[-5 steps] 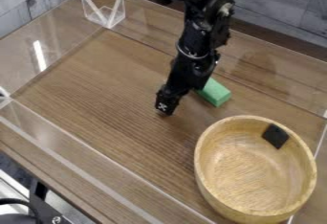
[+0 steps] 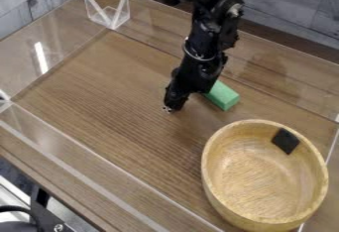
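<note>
The black robot arm reaches down from the top centre to the wooden table, its gripper (image 2: 175, 101) low over the middle, shut, with nothing visible between its fingers. Just right of the gripper lies a green block (image 2: 221, 96), partly behind the arm. Whether the fingertips touch the table is hard to tell.
A large tan bowl (image 2: 263, 181) with a black block (image 2: 286, 141) inside, against its back right wall, fills the front right. A clear plastic V-shaped piece (image 2: 109, 10) stands at the back left. The table's left and middle are clear. A clear plastic wall runs along the back right.
The arm and gripper have shifted slightly toward the back over the last second. The green block and bowl look unmoved.
</note>
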